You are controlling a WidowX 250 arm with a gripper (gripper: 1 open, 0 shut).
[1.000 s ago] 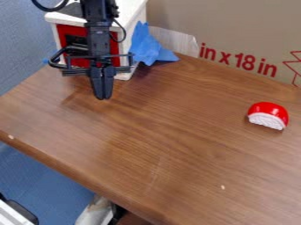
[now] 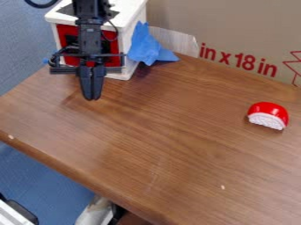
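The black gripper (image 2: 91,88) hangs over the back left of the wooden table (image 2: 153,149), pointing down in front of a white box (image 2: 129,13) with a red front (image 2: 69,39). Whether its fingers are open or shut is hard to tell at this size. A red object with a white bristled or ridged lower face (image 2: 268,115) lies alone at the right of the table.
A crumpled blue cloth (image 2: 150,48) lies beside the white box at the back. A cardboard panel (image 2: 235,35) stands along the back. The middle and front of the table are clear. Blue fabric (image 2: 35,176) shows past the left edge.
The gripper has shifted slightly to the left over the last second. The objects on the table stay where they were.
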